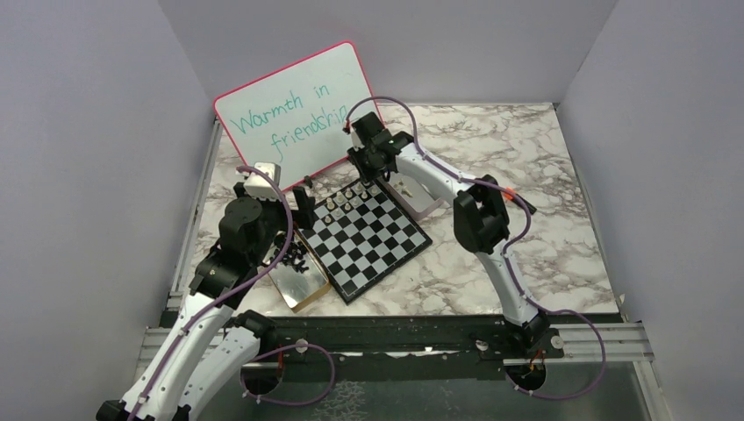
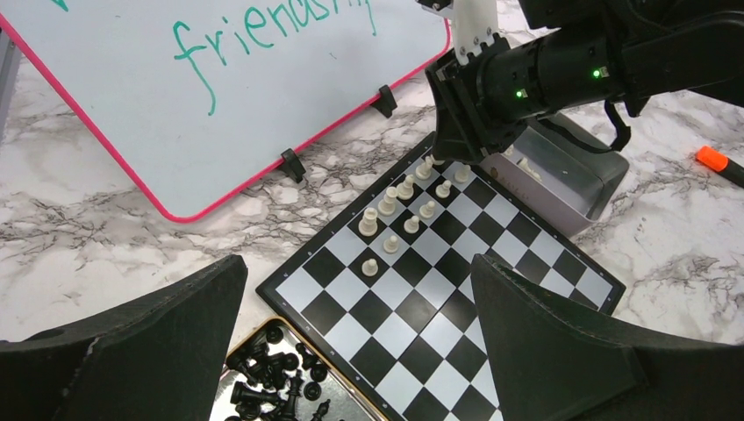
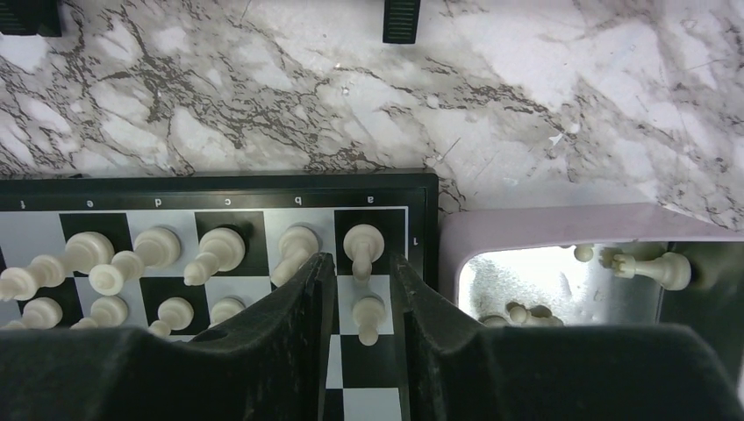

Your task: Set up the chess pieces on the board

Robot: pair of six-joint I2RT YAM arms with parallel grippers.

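The chessboard (image 1: 368, 250) carries white pieces in rows along one edge. My right gripper is open over the corner square a, its fingertips apart either side of a white piece (image 3: 363, 239); whether they touch it is unclear. Another white piece (image 3: 368, 311) stands on the square below. The grey bin (image 3: 478, 224) beside that corner holds more white pieces. My left gripper is open and empty above the board's left side, near the metal tray (image 1: 298, 285) of jumbled black pieces.
A whiteboard (image 1: 289, 88) with green writing stands behind the board on dark clips. An orange-capped marker (image 1: 522, 200) lies to the right. The marble table is clear at the right (image 1: 561, 263) except for the marker.
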